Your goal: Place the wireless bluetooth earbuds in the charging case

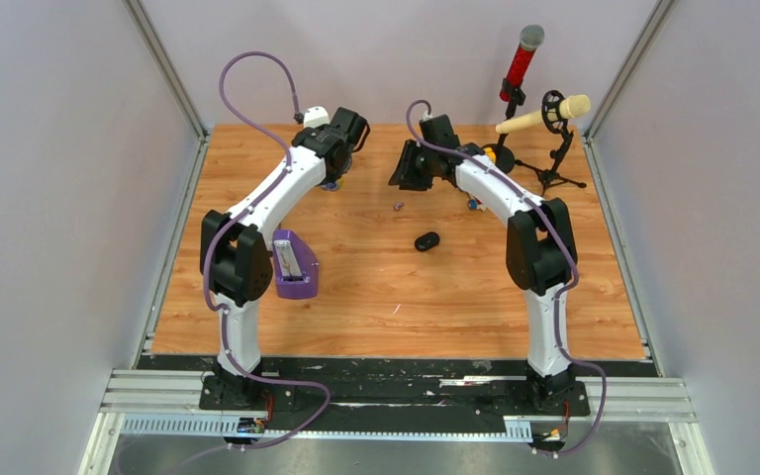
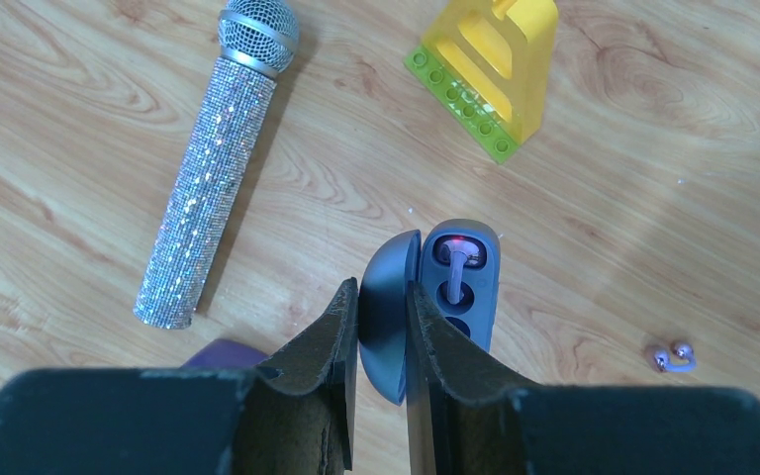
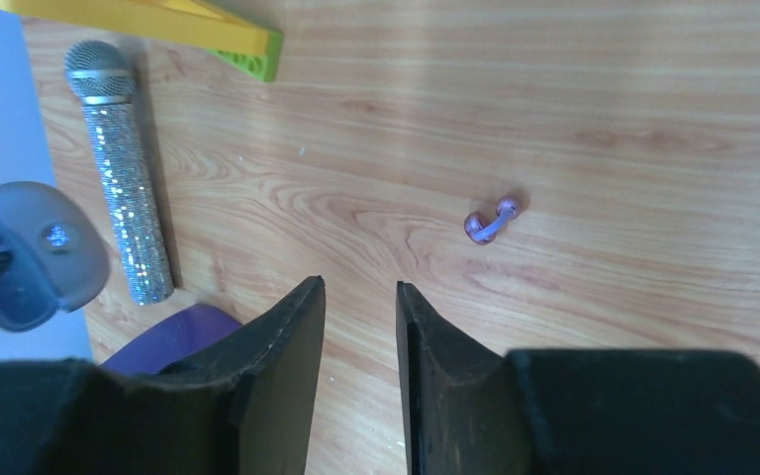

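Note:
In the left wrist view my left gripper is shut on the dark blue charging case, whose lid [image 2: 388,322] stands open between the fingers. One purple earbud [image 2: 457,267] sits in a well of the case body [image 2: 485,282], with a red light beside it; a lower well shows dark. The other purple earbud [image 3: 492,222] lies loose on the table, two round ends joined by a curved band. My right gripper is part open, nothing between its fingers, and stands apart from that loose earbud. From above, both grippers hang over the far half of the table.
A sparkly microphone [image 2: 203,188] and a yellow-green toy piece [image 2: 495,59] lie beyond the case. On the table are a purple holder [image 1: 296,265] and a black oval object [image 1: 427,241]. Microphones on stands, one red and one cream, stand at the back right. The front middle is mostly clear.

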